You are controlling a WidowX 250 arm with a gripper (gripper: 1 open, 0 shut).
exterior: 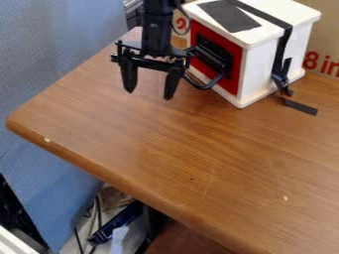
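Observation:
My black gripper hangs over the back left of the wooden table, its two fingers pointing down and spread apart with nothing between them. Just to its right stands a white box with a red front panel, a black handle-like fitting on that panel, a dark pad on top and black straps down its side. A black handle sticks out from the panel toward the gripper.
The wooden table is bare in front and to the right. A cardboard box stands behind at the right. A blue partition borders the left edge, with bags on the floor below.

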